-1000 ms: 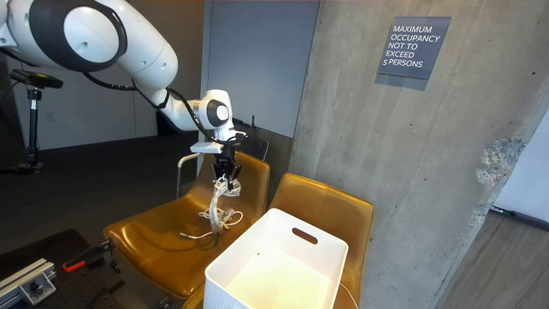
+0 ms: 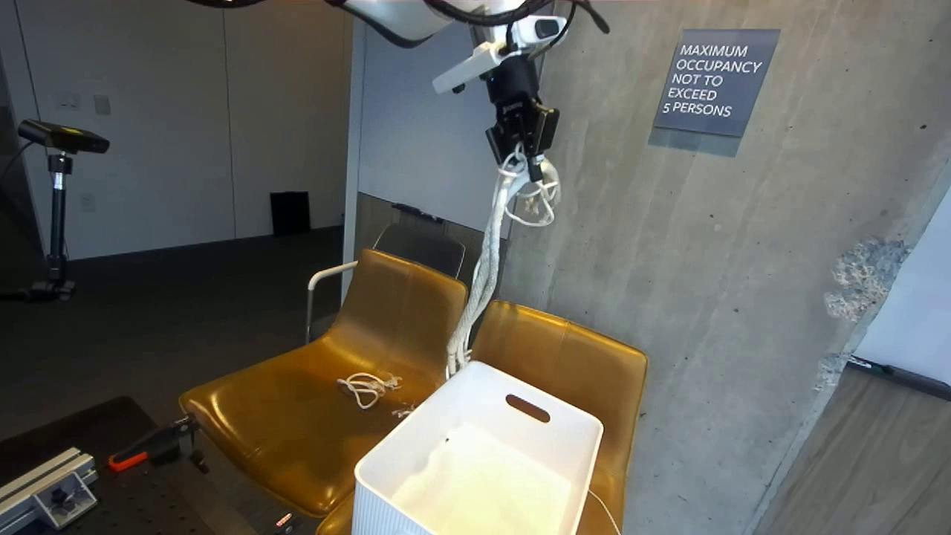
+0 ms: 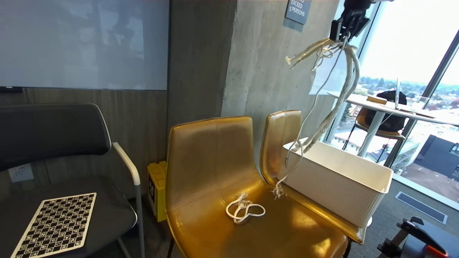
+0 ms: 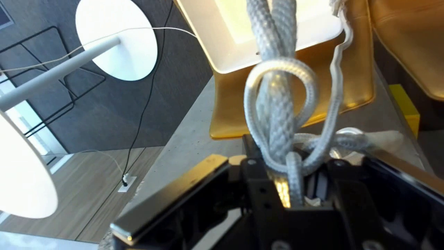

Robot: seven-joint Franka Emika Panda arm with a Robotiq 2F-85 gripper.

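Note:
High above the chairs, my gripper (image 2: 526,160) is shut on a bundle of pale ropes (image 2: 489,254). In exterior view 2 the thick rope strands (image 3: 344,92) hang down toward the near-left rim of the white bin (image 3: 335,180), and a thin frayed cord end dangles beside the bin's outer wall. A knotted loop (image 4: 283,71) of thin cord wraps the strands just at the fingers in the wrist view. One separate small white cord (image 3: 241,210) lies on the seat of the left tan chair (image 3: 211,172).
The bin (image 2: 410,428) stands on the right tan chair (image 2: 570,348); what shows of its inside is bare. Behind them rises a concrete pillar (image 2: 713,294). A dark chair (image 3: 51,133) holding a patterned board (image 3: 58,223) stands at the left.
My gripper has risen and moved right, from low over the left chair to high near the bin. The rope bundle came along; one small cord stays on the seat.

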